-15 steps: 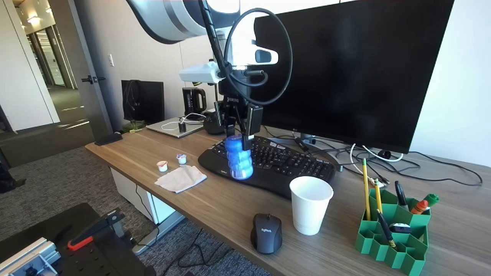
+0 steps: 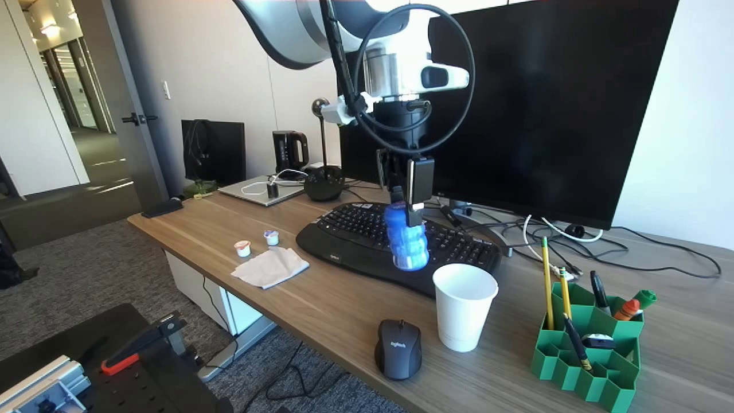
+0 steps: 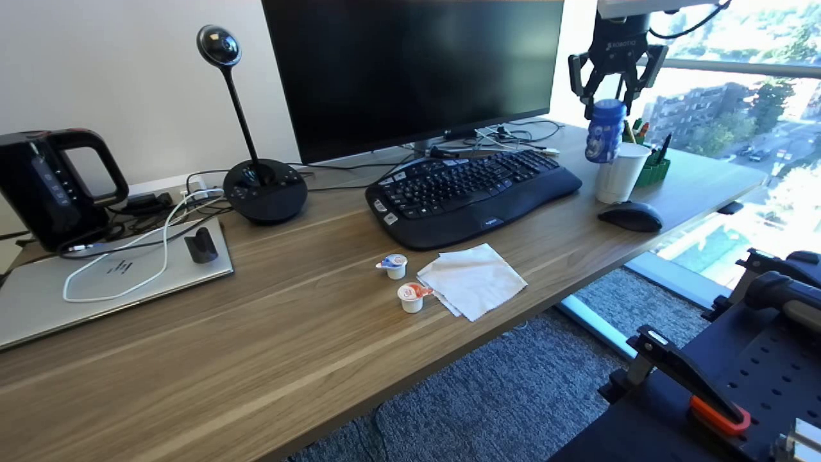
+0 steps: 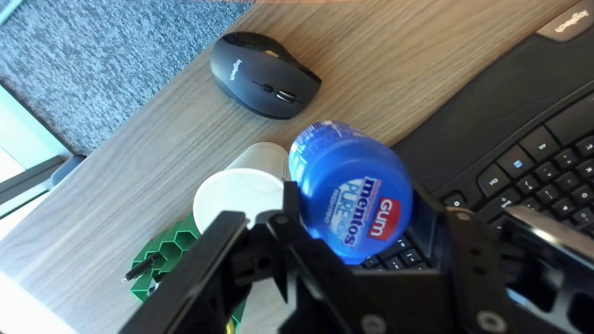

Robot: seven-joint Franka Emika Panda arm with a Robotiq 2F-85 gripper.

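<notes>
A blue Mentos gum bottle (image 2: 407, 241) hangs upright in the air, with my gripper (image 2: 406, 206) shut on its lid end. In the wrist view the bottle's labelled lid (image 4: 362, 206) faces the camera between my two fingers. Left of it in that view, the white paper cup (image 4: 239, 192) shows its open rim, partly covered by a finger. From the first exterior view, the cup (image 2: 464, 306) stands upright on the desk, to the right of the bottle and lower. Across the second exterior view, the bottle (image 3: 605, 131) overlaps part of the cup (image 3: 625, 176).
A black mouse (image 2: 398, 350) lies near the desk's front edge beside the cup. The green pen holder (image 2: 592, 344) stands to the cup's right. Behind are a keyboard (image 2: 344, 237) and a large monitor (image 2: 537, 103). A napkin (image 3: 473, 281) and two creamer cups (image 3: 396, 266) lie farther left.
My arm has carried the bottle to the right in the first exterior view, closer to the cup. The grip on the bottle is kept; the things on the desk have not moved.
</notes>
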